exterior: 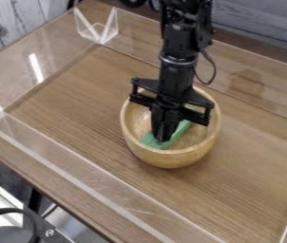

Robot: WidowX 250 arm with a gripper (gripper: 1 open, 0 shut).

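A round wooden bowl [191, 152] stands near the middle of the table, holding a green object [178, 129]. The black gripper [162, 133] points down into the bowl, its fingertips low at the green object. The fingers look close together; whether anything is between them is hidden.
The wooden tabletop [70, 114] is clear around the bowl. A clear plastic piece [95, 28] sits at the back left. Grey boards lie beyond the table's back edge, and dark cables and equipment are at the lower left.
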